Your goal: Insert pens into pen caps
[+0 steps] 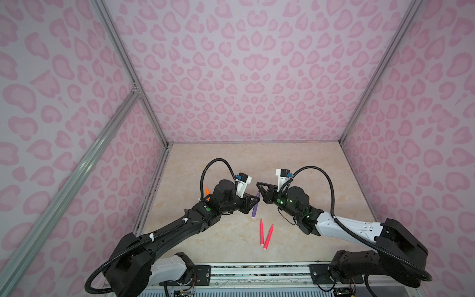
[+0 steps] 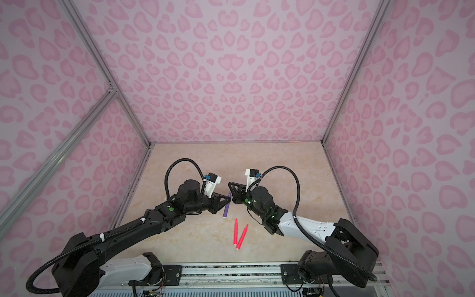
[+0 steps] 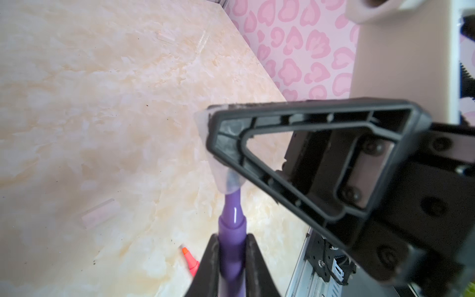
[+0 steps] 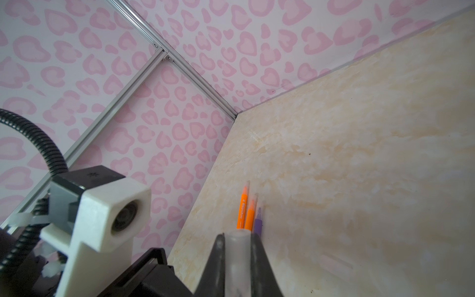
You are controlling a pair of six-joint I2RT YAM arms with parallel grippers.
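Observation:
My left gripper is shut on a purple pen [image 3: 231,217], which leans well over with its narrow tip towards the back. A translucent pen cap [image 3: 228,180] sits at the tip and hides the very end; how far it goes over the tip cannot be told. Above, my right gripper has its fingertips on both sides of that pale cap, and whether they still press on it is unclear. In the top left view the left gripper [image 1: 258,199] is just to the left of the right gripper [image 1: 257,185], with the purple pen [image 1: 254,211] slanting down between them.
Two red pens [image 1: 261,231] lie in front of the grippers. At the left are two orange pens [image 4: 243,205] and another purple pen [image 4: 258,221]. A loose pale cap [image 4: 336,264] lies on the table. The back of the table is clear.

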